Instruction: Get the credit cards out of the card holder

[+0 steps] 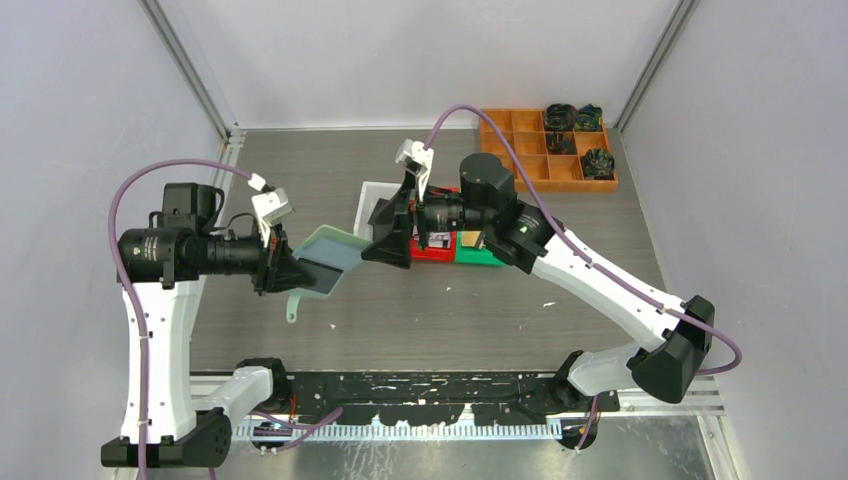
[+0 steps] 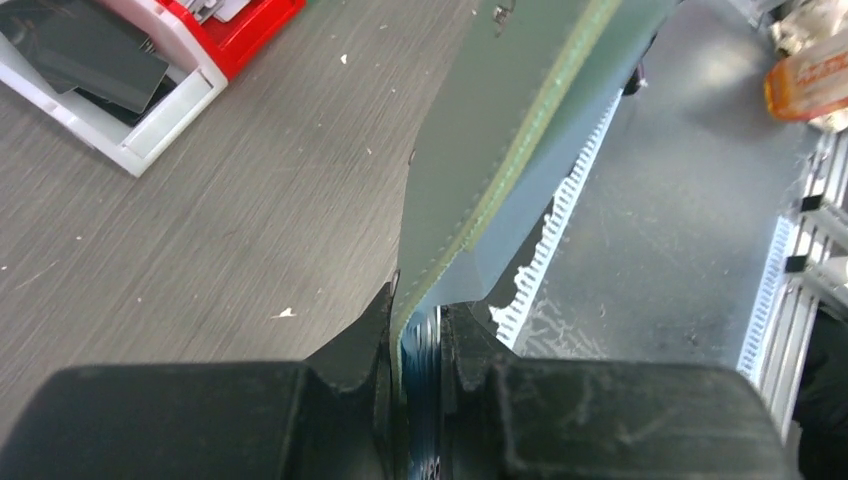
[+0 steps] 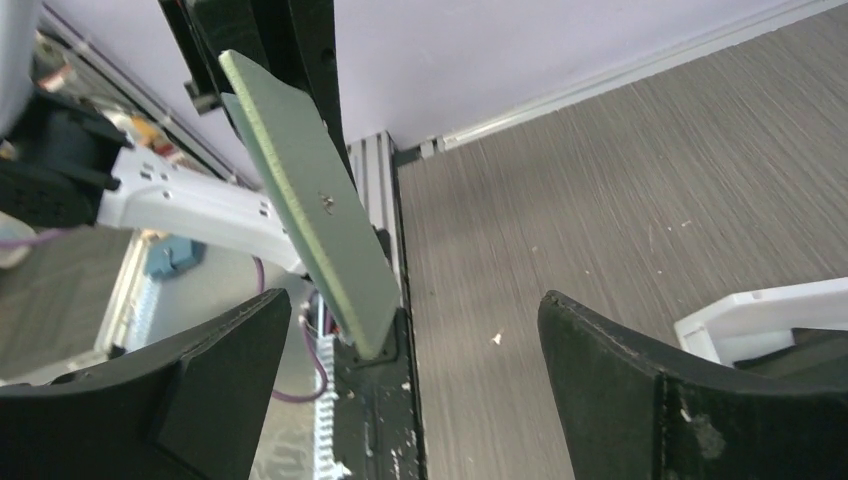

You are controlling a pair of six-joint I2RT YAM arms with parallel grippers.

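The sage-green card holder is held up over the left-middle of the table, opened out and tilted, with clear pockets and a strap hanging down. My left gripper is shut on its edge, and the holder stands up from between the fingers. Just right of the holder, my right gripper is open. Its two fingers are wide apart with nothing between them, and the holder shows beyond them, near the left finger. I cannot make out single cards inside the pockets.
Behind the right gripper sit a white bin with dark flat items inside, a red bin with cards and a green bin. An orange compartment tray stands at the back right. The front of the table is clear.
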